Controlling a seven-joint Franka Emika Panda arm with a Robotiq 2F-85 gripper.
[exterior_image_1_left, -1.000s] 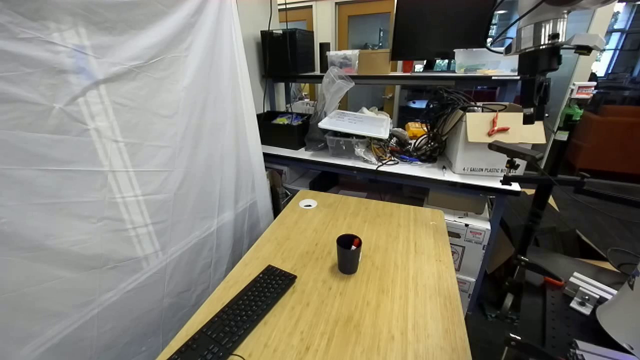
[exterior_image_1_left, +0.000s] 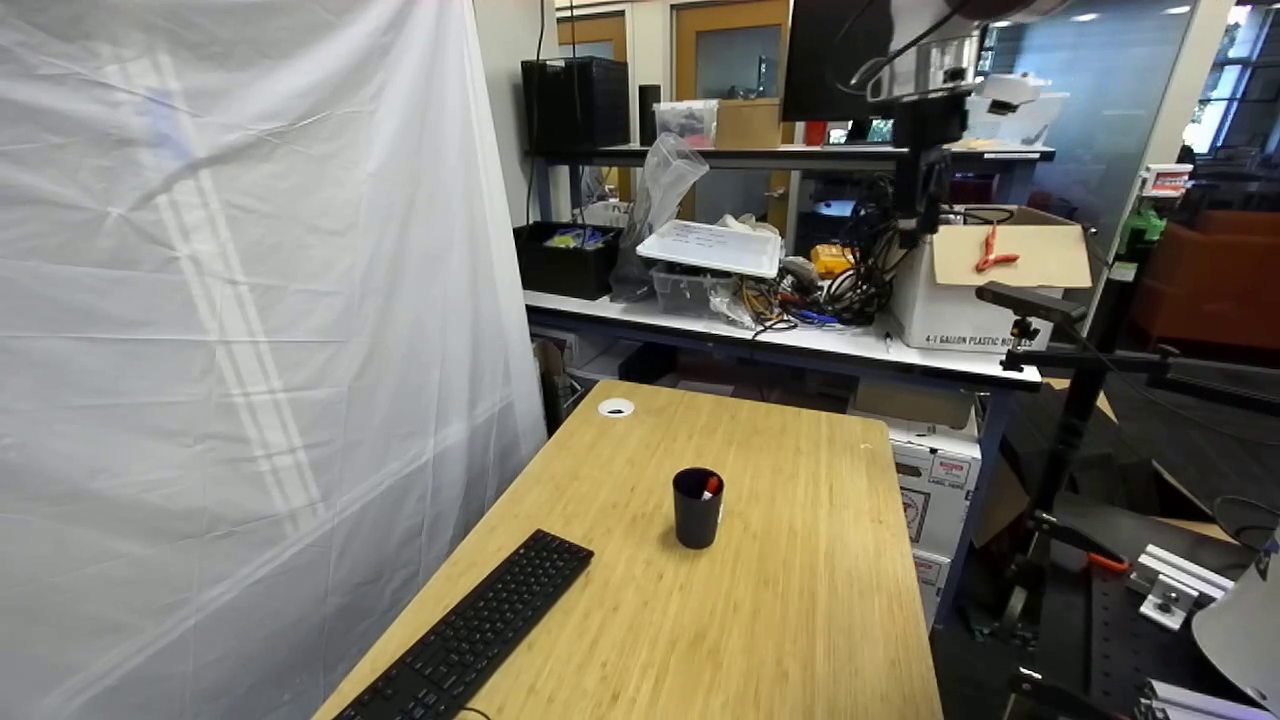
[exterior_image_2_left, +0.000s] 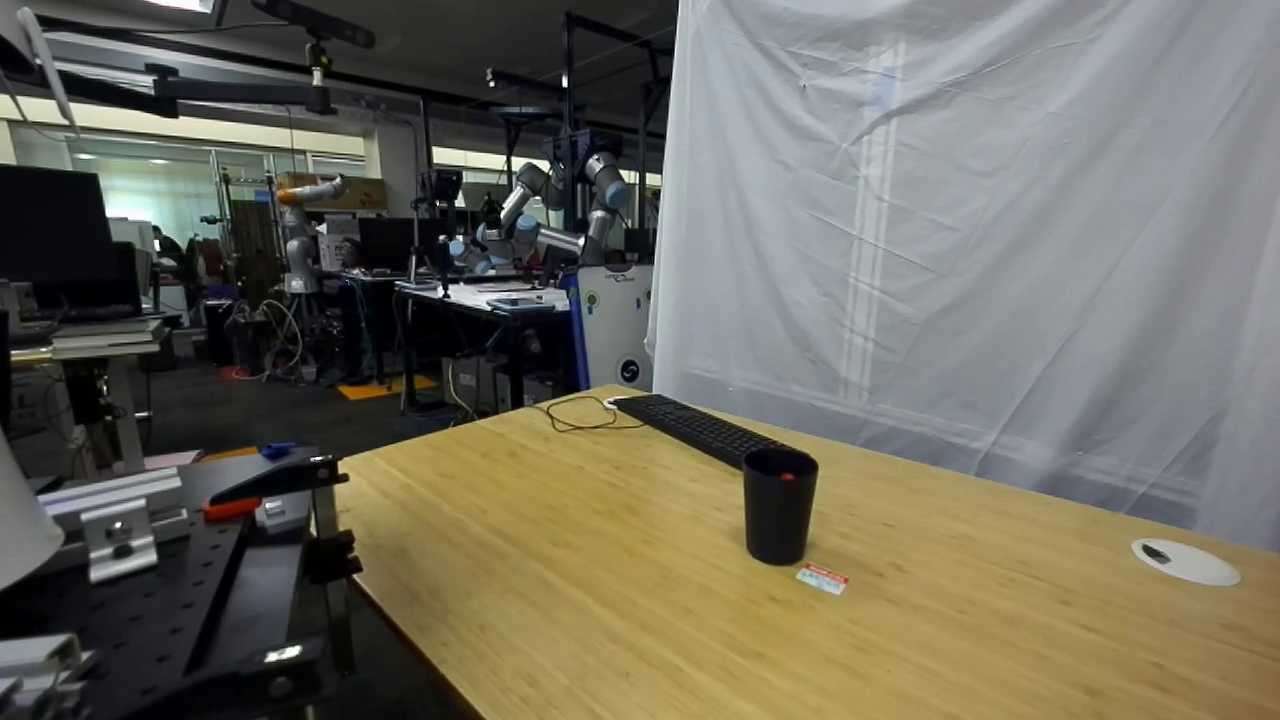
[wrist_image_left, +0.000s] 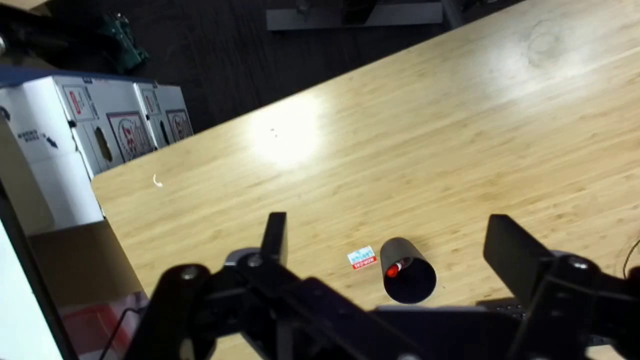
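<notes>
A black cup (exterior_image_1_left: 696, 518) stands upright on the wooden table, with a red-tipped item (wrist_image_left: 393, 270) inside it. In exterior view 2 the same cup (exterior_image_2_left: 779, 514) has a small red-and-white label (exterior_image_2_left: 823, 578) lying beside its base. High above the table hangs my gripper (exterior_image_1_left: 918, 228), well clear of the cup. From the wrist view, my gripper is open wide, and the cup shows far below in the space between its fingers, touched by neither. Exterior view 2 does not show the gripper.
A black keyboard (exterior_image_1_left: 474, 630) lies along the table's curtain side. A white round disc (exterior_image_2_left: 1185, 562) is set near the table's far end. Behind stands a cluttered shelf with a cardboard box (exterior_image_1_left: 986, 282). Much of the tabletop (exterior_image_1_left: 792, 600) is bare.
In exterior view 1 the arm and gripper have moved left, towards the space over the table. The cup and keyboard have stayed where they were.
</notes>
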